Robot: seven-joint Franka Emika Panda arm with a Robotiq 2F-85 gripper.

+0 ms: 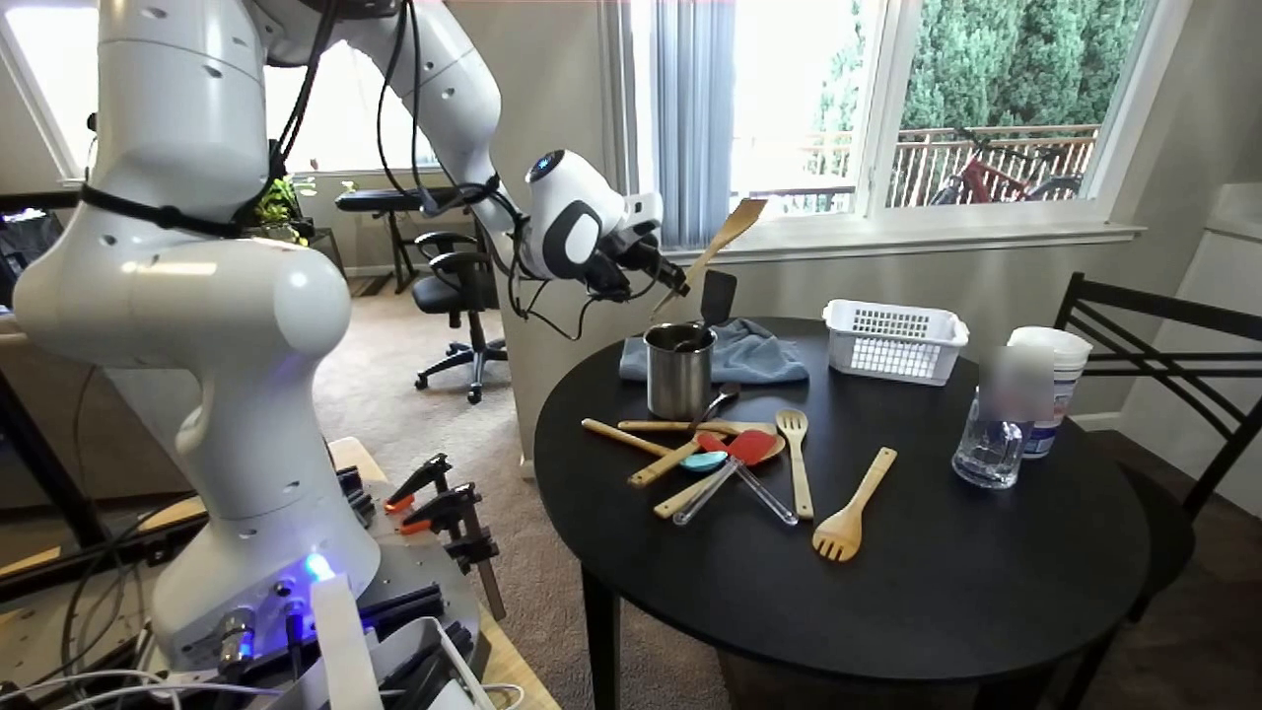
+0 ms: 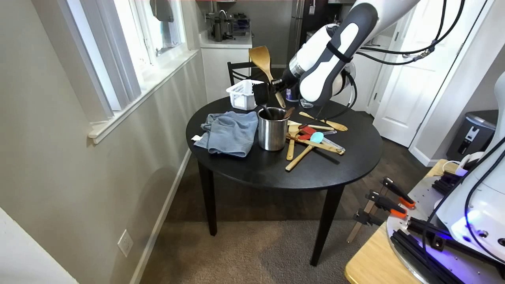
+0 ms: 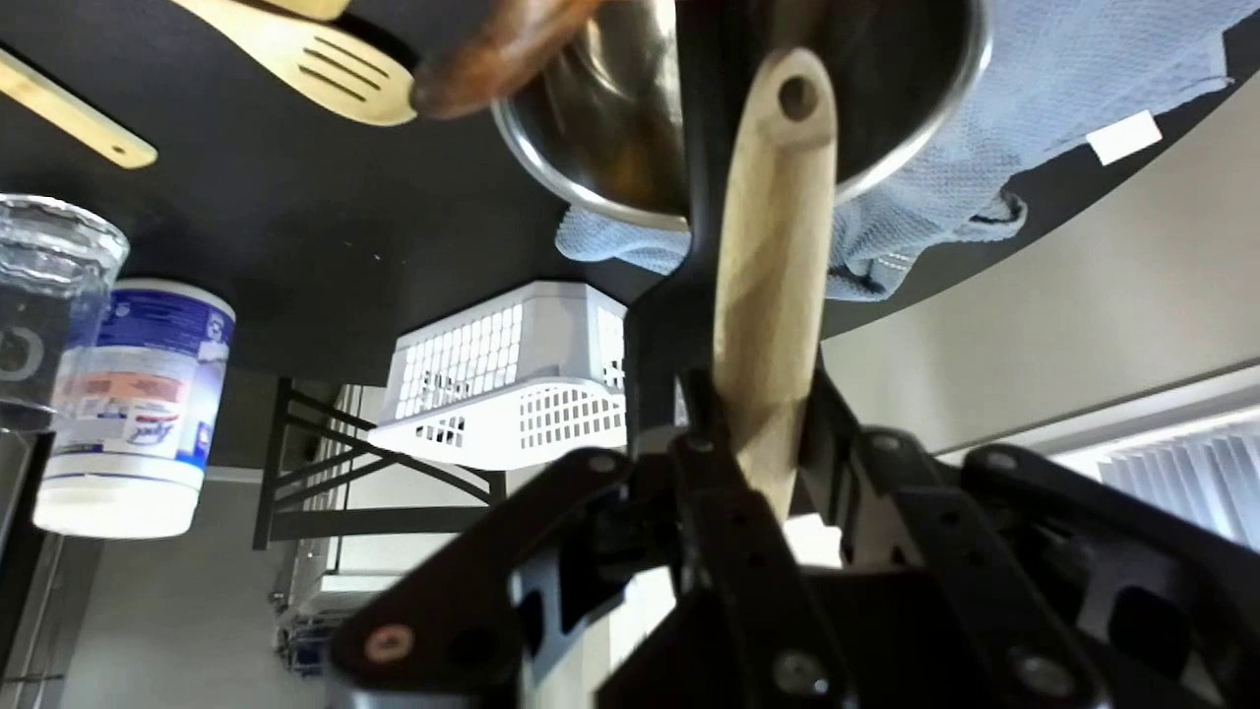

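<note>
My gripper is shut on the handle of a wooden spatula, whose broad end points up. In the wrist view the lower end of the wooden spatula, with a hole in it, hangs above the steel canister. On the table the steel canister stands upright, and its rim lies just below the handle's end. A black spatula leans in the canister, along with a brown-handled utensil.
Several wooden and silicone utensils, among them a red spatula, lie before the canister. A blue-grey cloth lies beside it. Farther off stand a white basket, a glass mug and a white tub. The table's front right is clear.
</note>
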